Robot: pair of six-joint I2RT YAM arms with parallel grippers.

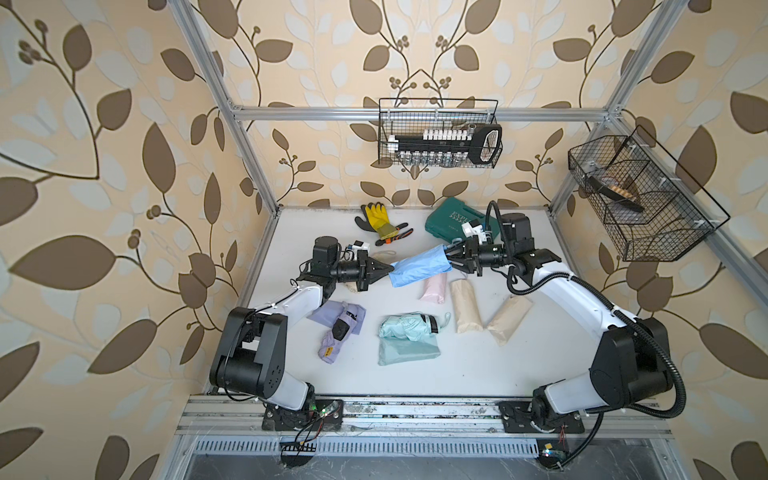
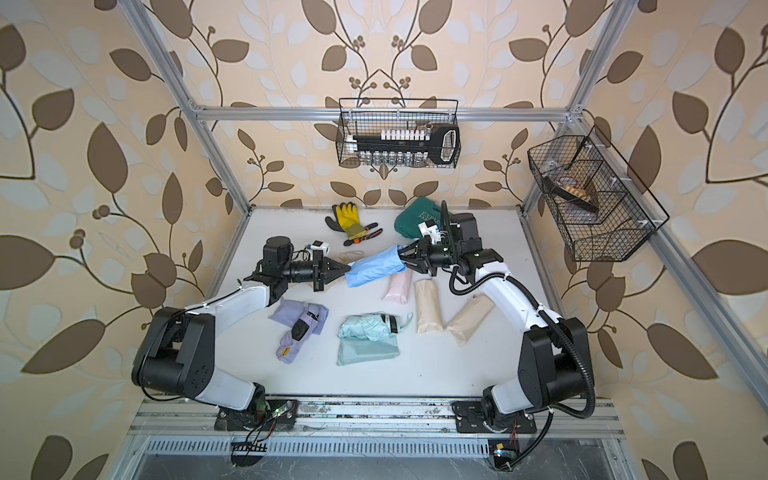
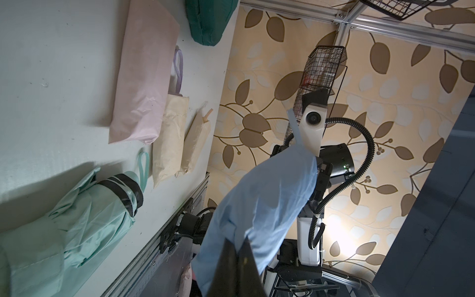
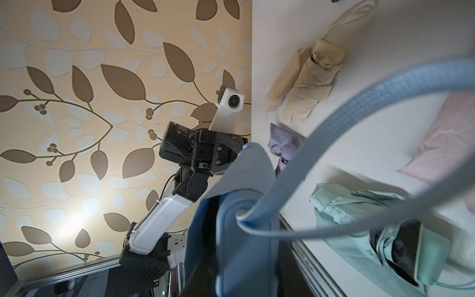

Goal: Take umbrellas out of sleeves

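Observation:
A blue sleeved umbrella is held in the air between the two arms. My right gripper [image 1: 449, 251] is shut on its handle end; the blue handle [image 4: 242, 217] and its large strap loop [image 4: 316, 133] show at the sleeve's open mouth in the right wrist view. At the opposite, closed end of the blue sleeve [image 3: 267, 193], my left gripper is shut, and the cloth creases in toward its fingertips. Most of the umbrella inside is hidden. On the table lie a mint umbrella [image 1: 408, 326] on its flat sleeve [image 1: 409, 351] and a lilac umbrella [image 1: 332, 344] on its sleeve [image 1: 324, 312].
A pink sleeve [image 1: 434, 288] and two beige ones [image 1: 465, 305] [image 1: 509, 318] lie to the right. A beige umbrella [image 4: 316, 81] rests beneath the left arm. Yellow gloves [image 1: 376, 220] and a green case [image 1: 456, 219] occupy the back. The front right table is clear.

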